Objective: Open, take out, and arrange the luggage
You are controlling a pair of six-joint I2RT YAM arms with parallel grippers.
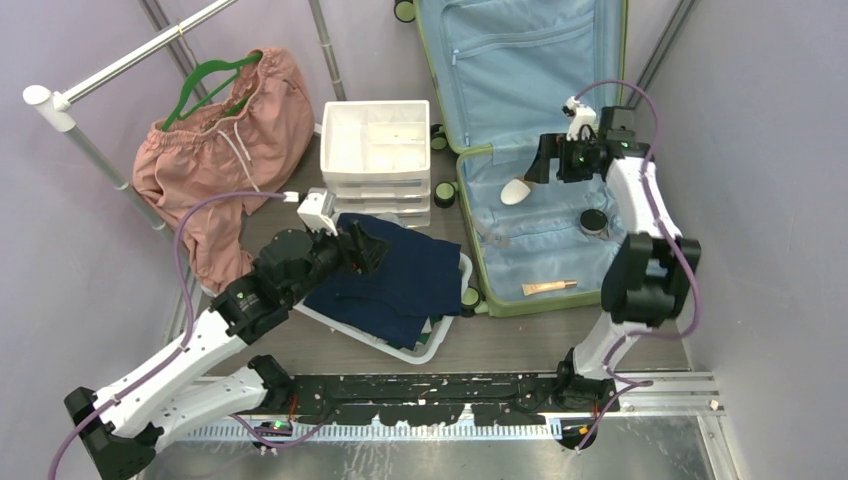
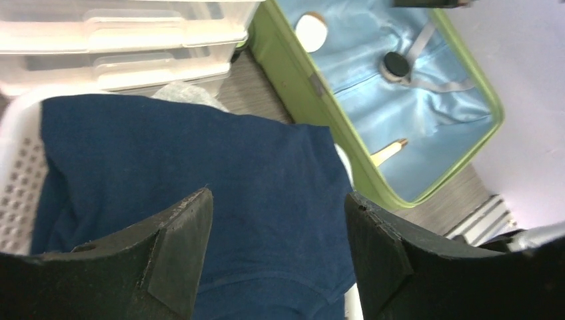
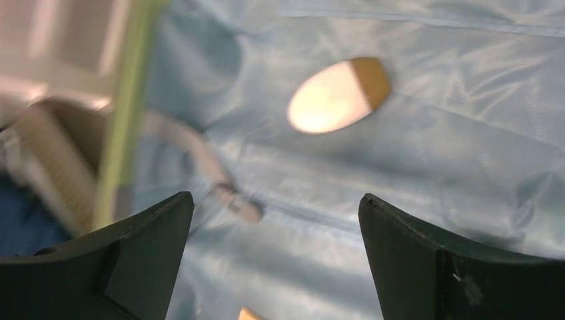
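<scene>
The green suitcase lies open with a blue lining. A white oval item with a tan end rests on the lining, below my open right gripper, which holds nothing. A dark round jar and a tan tube also lie inside. My left gripper hangs open over the dark navy folded cloth in a white basket.
A clear drawer unit stands behind the basket. A pink garment hangs on a green hanger from a rail at left. A wall bounds the suitcase on the right.
</scene>
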